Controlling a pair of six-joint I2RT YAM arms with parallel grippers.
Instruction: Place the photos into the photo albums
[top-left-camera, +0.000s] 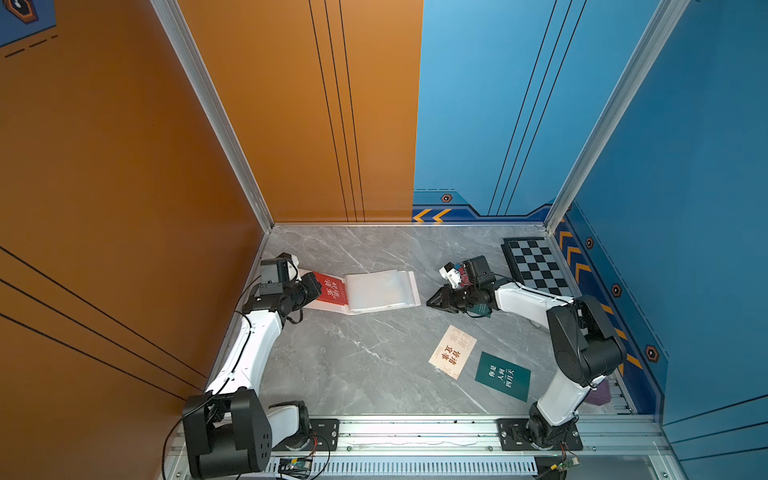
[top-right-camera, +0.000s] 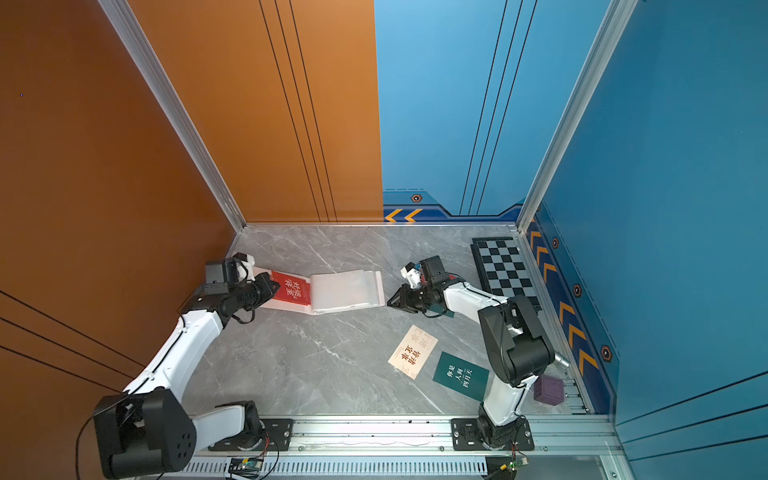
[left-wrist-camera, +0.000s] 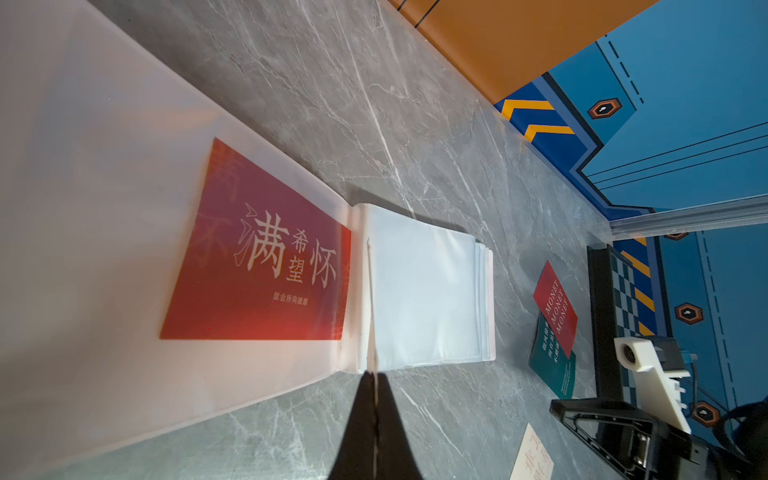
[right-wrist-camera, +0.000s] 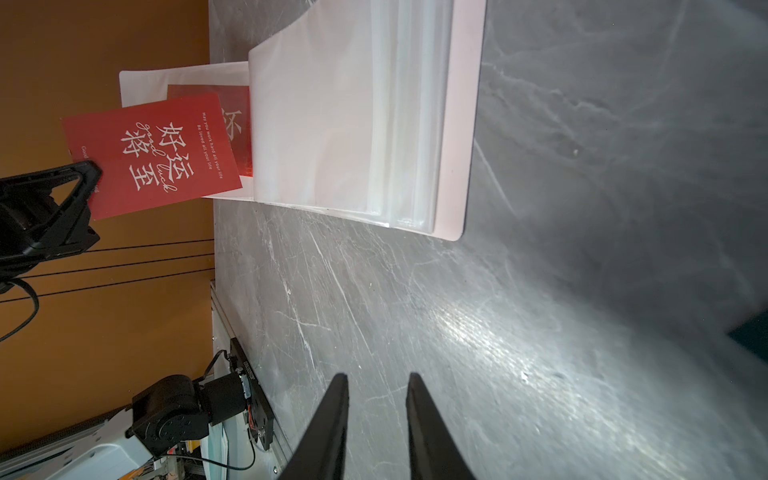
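Observation:
My left gripper (top-left-camera: 308, 288) is shut on a red photo (right-wrist-camera: 152, 152) reading "good luck", held raised over the left page of the open album (top-left-camera: 380, 292). A second red photo (left-wrist-camera: 256, 264) lies under that page's translucent sleeve. The album's right side is a stack of clear sleeves. My right gripper is part open, with nothing between its fingers, right of the album. Red (left-wrist-camera: 554, 304) and green (left-wrist-camera: 550, 360) photos lie beneath the right arm. A beige photo (top-left-camera: 453, 352) and a dark green photo (top-left-camera: 502, 376) lie at the front right.
A checkered board (top-left-camera: 536, 264) lies at the back right, a purple block (top-right-camera: 549, 390) at the front right corner. The table's front middle and back middle are clear.

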